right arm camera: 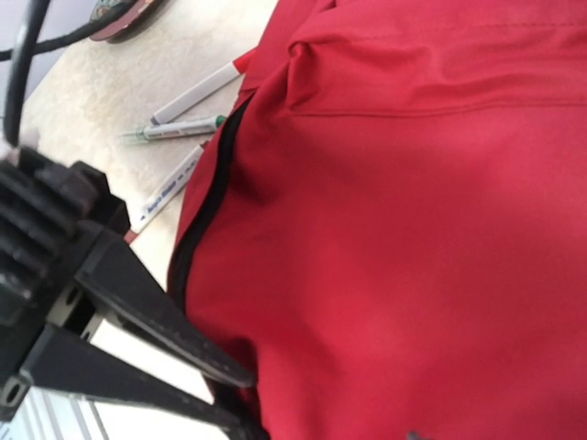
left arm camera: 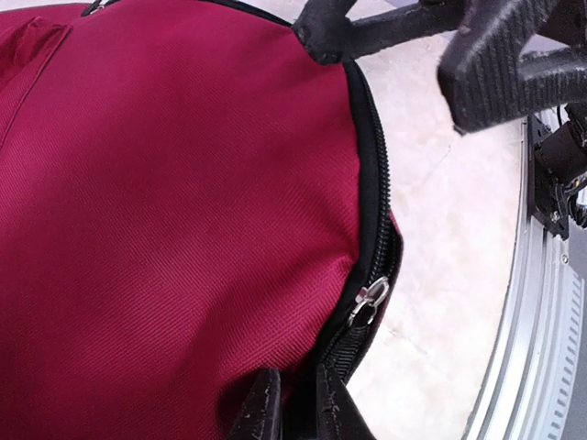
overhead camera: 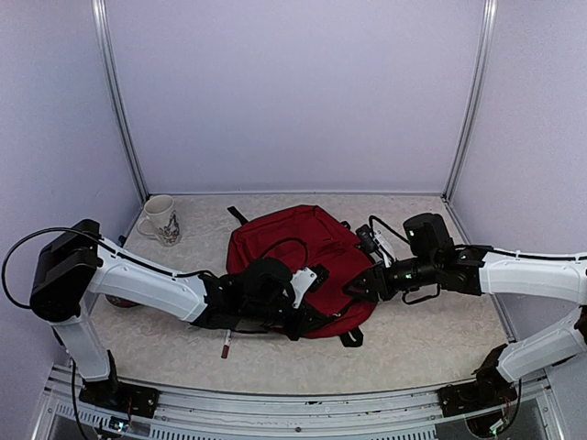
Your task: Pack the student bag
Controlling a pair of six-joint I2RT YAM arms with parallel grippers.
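Observation:
A red backpack (overhead camera: 275,229) lies flat on the table, its black zipper (left arm camera: 376,165) with a metal puller (left arm camera: 371,298) along the near right side. My left gripper (overhead camera: 319,321) is low at that zipper; in the left wrist view its fingertips sit close together beside the zipper below the puller, part open, with whatever is between them unclear. My right gripper is at the bag's edge beside the black zipper strip, fingers part open; whether fabric lies between the tips is unclear. Several markers (right arm camera: 193,128) lie beside the bag.
A white mug (overhead camera: 160,222) stands at the back left. A dark round object (right arm camera: 119,23), partly hidden in the top view by my left arm, lies on the left. The table's right part is clear; the metal frame edge (overhead camera: 312,403) runs along the front.

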